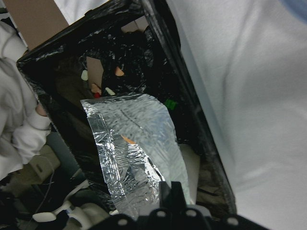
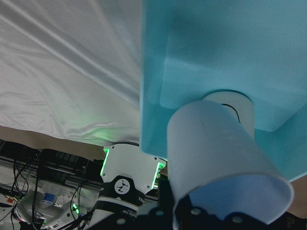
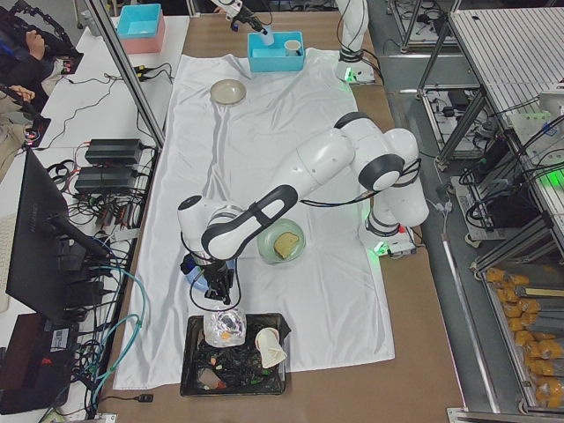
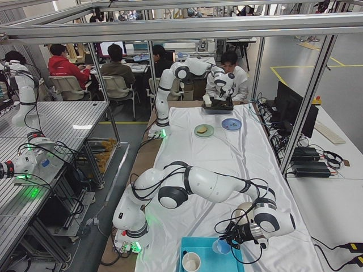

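A crumpled foil sheet (image 3: pixel 225 326) (image 1: pixel 129 143) hangs from my left gripper (image 3: pixel 220 291) over a black bag-lined bin (image 3: pixel 194 379) (image 1: pixel 62 81); my left gripper is shut on it. A white cup-like item (image 3: pixel 270 348) is in the bin, with small scraps. My right gripper (image 4: pixel 232 238) is shut on a pale blue cup (image 2: pixel 216 148) above a blue tub (image 4: pixel 198 243) (image 2: pixel 216 48), where a white cup (image 4: pixel 191 262) (image 2: pixel 235 105) stands.
A blue plate (image 4: pixel 231 124) and a green plate (image 3: pixel 269 251) with a yellow item (image 3: pixel 286 244) lie on the white cloth. A beige bowl (image 3: pixel 227 92) is near the tub. A person (image 4: pixel 224 79) sits behind the bin.
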